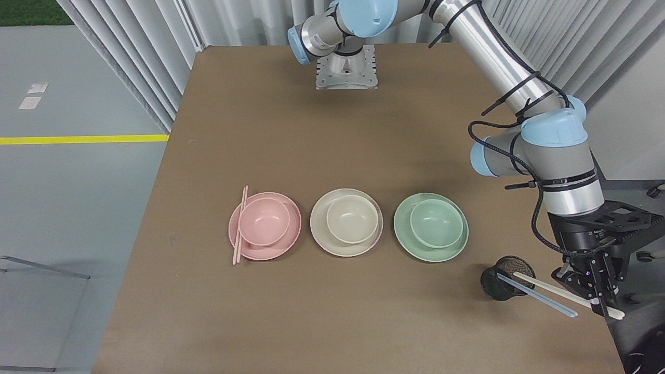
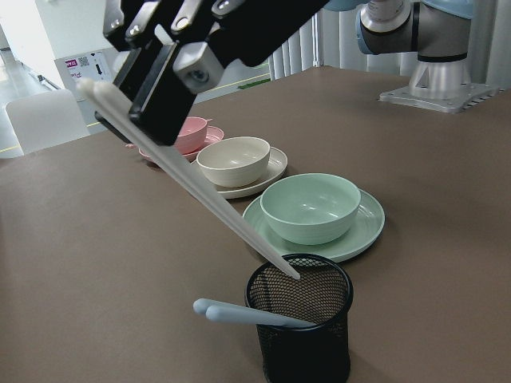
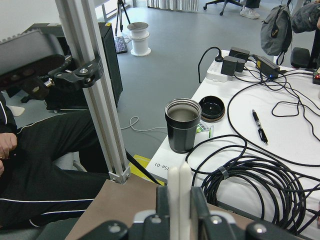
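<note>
My gripper point(image 1: 596, 300) is shut on white chopsticks point(image 2: 204, 187), also seen upright between the fingers in the wrist view point(image 3: 179, 205). Their tips hang just over the black mesh holder point(image 1: 499, 283), in which pale blue chopsticks point(image 1: 539, 296) lean. Left of it stand a green bowl point(image 1: 436, 222) on a green plate, a cream bowl point(image 1: 352, 218) on a cream plate, and a pink bowl point(image 1: 265, 221) on a pink plate with pink chopsticks point(image 1: 240, 225) along its left side.
The brown table point(image 1: 299, 324) is clear at front and back. My own arm's base point(image 1: 346, 78) stands at the back. Beside the right edge, the wrist view shows a metal post point(image 3: 106, 130) and a white desk with cables point(image 3: 280, 135).
</note>
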